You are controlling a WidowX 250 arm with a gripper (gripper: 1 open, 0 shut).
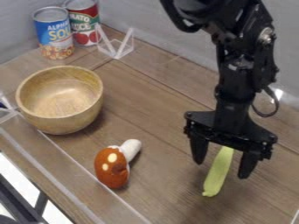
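My black gripper (223, 161) hangs low at the right of the camera view, open, its fingers on either side of a pale green elongated object (214, 183) lying on the wooden table. The upper part of that object is partly hidden behind the gripper. Whether the fingers touch it or the tabletop, I cannot tell.
A tan bowl (59, 109) sits at the left. An orange-and-white mushroom-shaped toy (114, 168) lies at the front middle. Two cans, one blue (55, 39) and one red (83, 17), stand at the back left. The table's centre is clear.
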